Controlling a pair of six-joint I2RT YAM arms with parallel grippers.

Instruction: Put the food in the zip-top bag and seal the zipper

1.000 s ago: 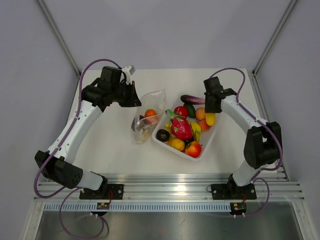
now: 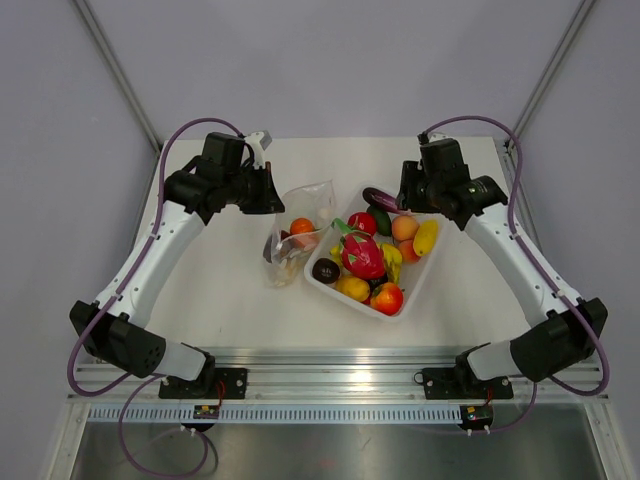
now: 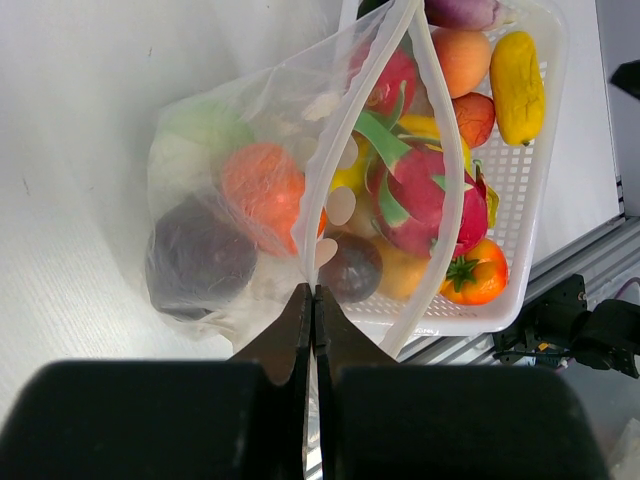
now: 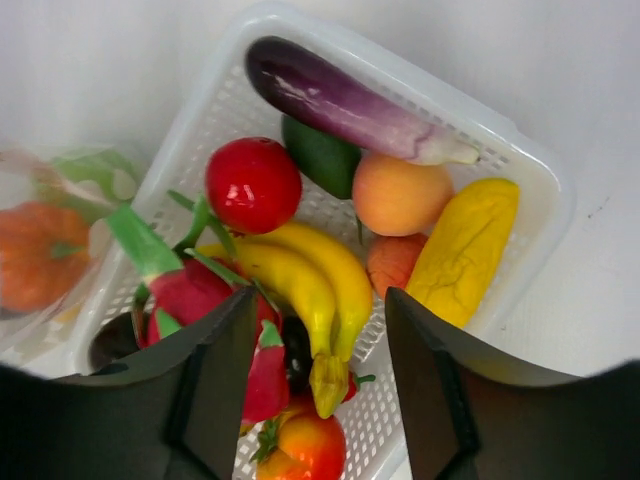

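The clear zip bag (image 2: 295, 260) holds an orange fruit (image 3: 262, 197) and a dark round item (image 3: 200, 255); its rim rises to my left gripper, shut with the thin plastic edge at its fingertips. Right of it, the white basket (image 2: 391, 312) holds a dragon fruit (image 2: 362, 256), bananas (image 4: 330, 290), an eggplant (image 4: 340, 100), a red tomato (image 4: 252, 185), a peach (image 4: 401, 196), a yellow mango-like fruit (image 4: 463, 249) and more. My right gripper hangs open over the basket, nothing between its fingers.
The white table (image 2: 210, 290) is clear left of the bag and in front of the basket. Metal rails (image 2: 320, 355) run along the front edge.
My right gripper has risen and shifted over the basket, lately leftward from the right side. The left arm, bag and basket look unmoved.
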